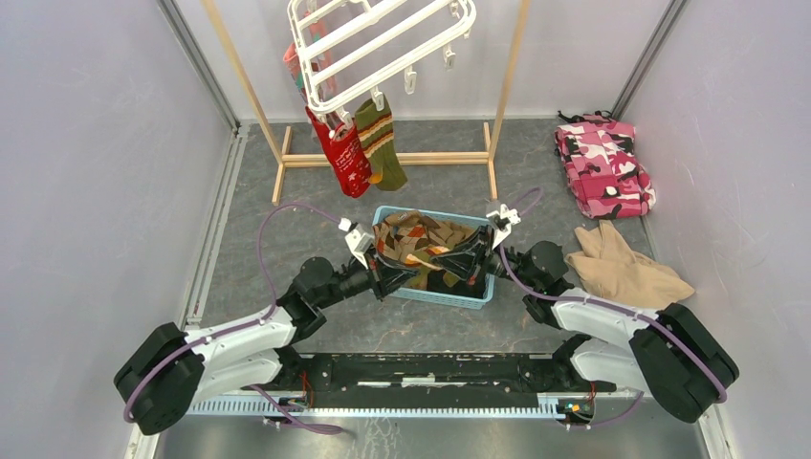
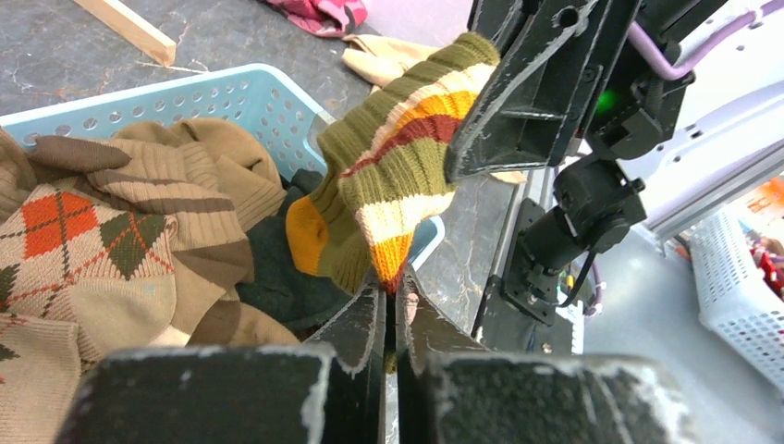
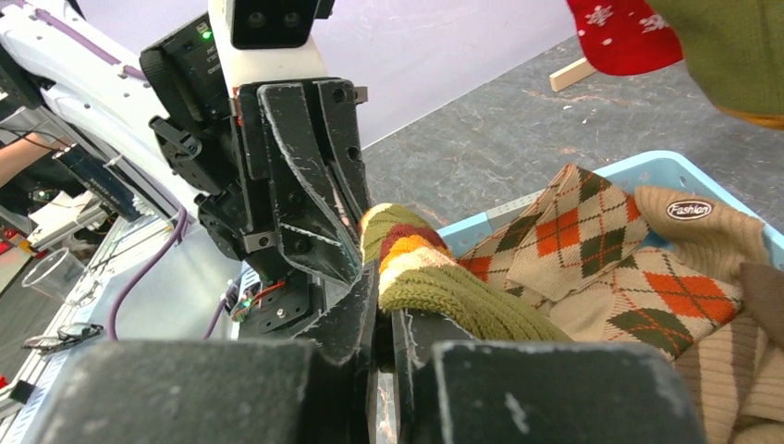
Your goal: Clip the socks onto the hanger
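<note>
An olive sock with cream, orange and red stripes [image 2: 398,157] stretches between my grippers over the blue basket [image 1: 449,300], which holds brown and argyle socks [image 3: 666,305]. My left gripper is shut on one end of the striped sock; my right gripper is shut on it too. The white hanger [image 1: 383,83] with its clips is at the top of the top view. A red stocking [image 1: 344,158] and an olive stocking [image 1: 383,148] hang below it.
A wooden stand [image 1: 440,156] carries the hanger. A pink camouflage bag [image 1: 602,167] and beige cloth [image 1: 626,273] lie at the right. Walls bound both sides. Bare floor shows left of the basket.
</note>
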